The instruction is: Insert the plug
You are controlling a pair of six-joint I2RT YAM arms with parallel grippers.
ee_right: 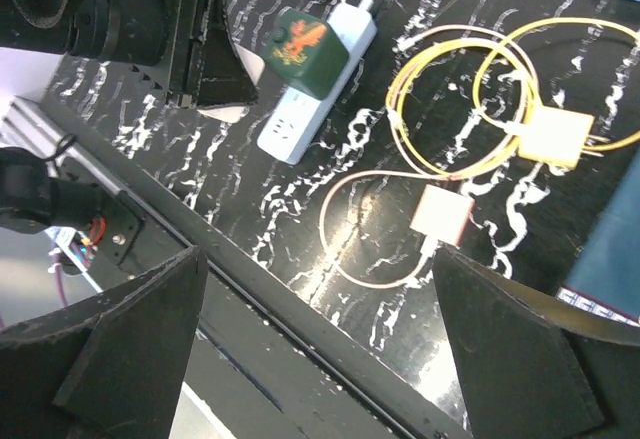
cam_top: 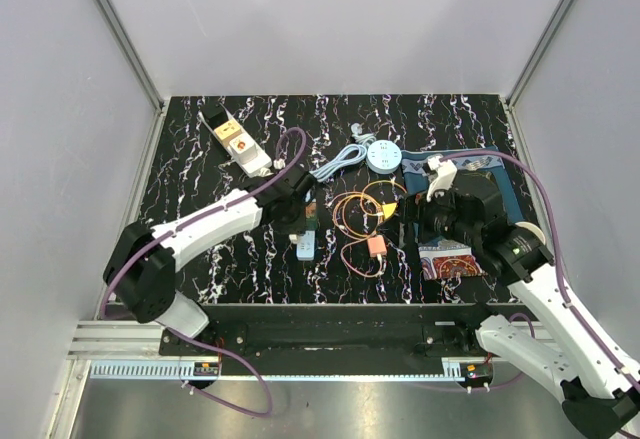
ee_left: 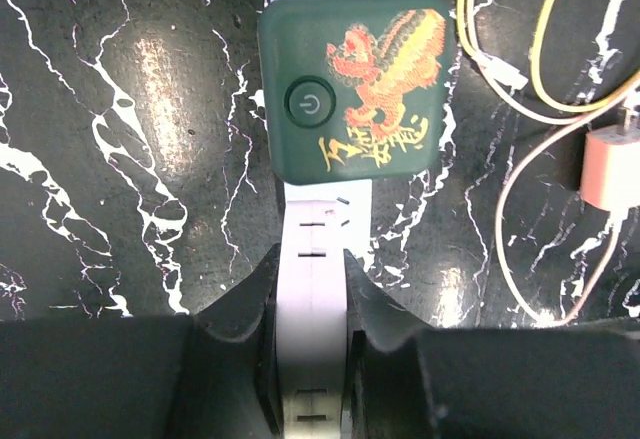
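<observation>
A white power strip (ee_right: 292,129) with a green square device bearing a red dragon (ee_left: 370,79) on it lies at the centre of the table. My left gripper is shut on a long white piece (ee_left: 310,359), held just on the near side of the green device and over the strip in the left wrist view. In the top view my right gripper (cam_top: 405,214) hangs over the table right of the yellow cube; in the right wrist view it stands open with nothing between its fingers.
Coiled yellow cables with a yellow cube (ee_right: 555,139) and a pink cube (cam_top: 376,247) lie right of the strip. A blue cord (cam_top: 340,159), a round white unit (cam_top: 383,157), another loaded strip (cam_top: 235,139) and a blue mat (cam_top: 515,194) surround them.
</observation>
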